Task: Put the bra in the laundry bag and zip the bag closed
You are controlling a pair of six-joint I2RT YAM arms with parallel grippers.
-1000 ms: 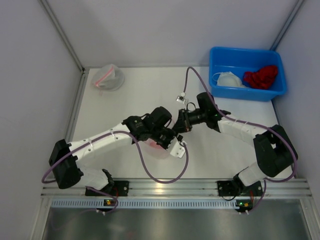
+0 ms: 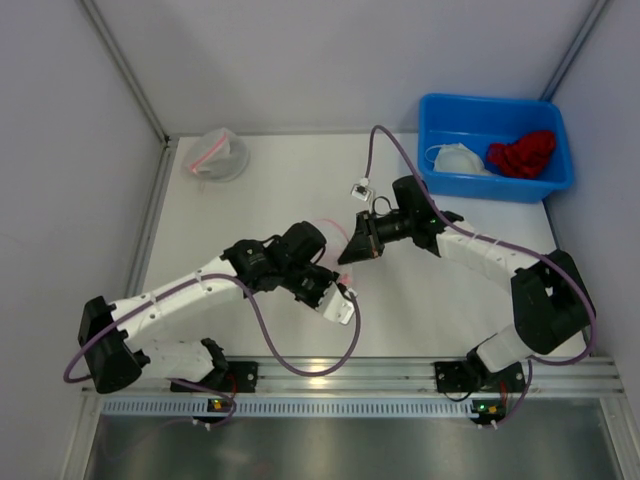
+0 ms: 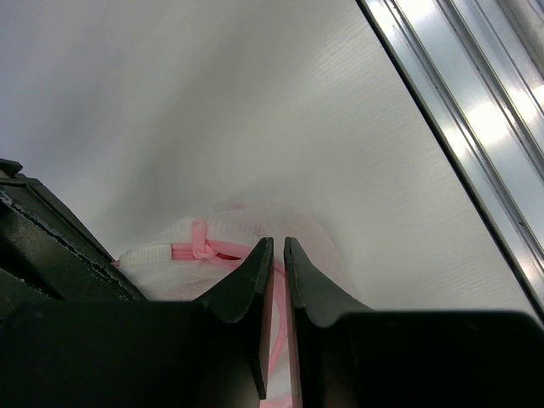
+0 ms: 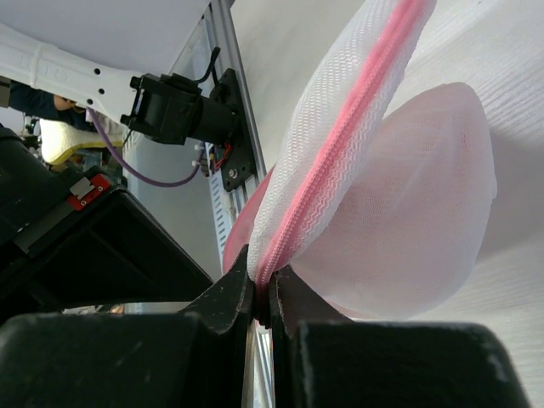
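Note:
In the middle of the table a white mesh laundry bag point(image 2: 330, 232) with pink zipper trim lies under both arms. My right gripper is shut on the bag's pink-trimmed zipper edge point(image 4: 340, 136), with a sheer panel beside it. In the left wrist view the pink zipper pull point(image 3: 201, 240) lies on the bag, just above my left gripper, whose fingertips stand slightly apart near the pink tape. Whether anything is between them is unclear. I cannot see the bra inside the bag.
A blue bin point(image 2: 480, 110) at the back right holds a white item point(image 2: 460, 158) and red cloth point(image 2: 522, 152). Another mesh bag point(image 2: 215, 158) lies at the back left. The front metal rail point(image 3: 476, 136) runs near the grippers.
My left gripper has moved a little to the left, away from the right one. My right gripper has risen slightly toward the back, still on the bag.

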